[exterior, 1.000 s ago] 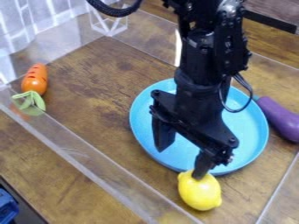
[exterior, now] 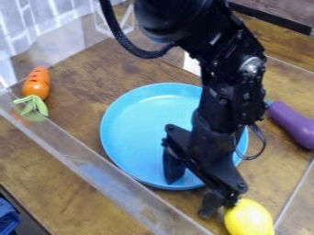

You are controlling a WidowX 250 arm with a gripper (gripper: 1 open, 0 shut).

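My black gripper [exterior: 196,174] hangs low over the blue plate [exterior: 135,128], its fingers spread open toward the plate's front right. A yellow lemon-like toy [exterior: 249,218] lies just off the plate at the front right, beside the lower fingertip, with nothing seen held between the fingers. The arm hides much of the plate's right half.
An orange carrot toy [exterior: 36,84] lies at the far left, and a purple eggplant toy [exterior: 292,124] at the right. Clear walls edge the wooden surface [exterior: 98,73]. A blue object [exterior: 7,218] sits at the bottom left.
The blue plate has moved left. The gripper has shifted slightly down, and the yellow toy now sits farther right and lower.
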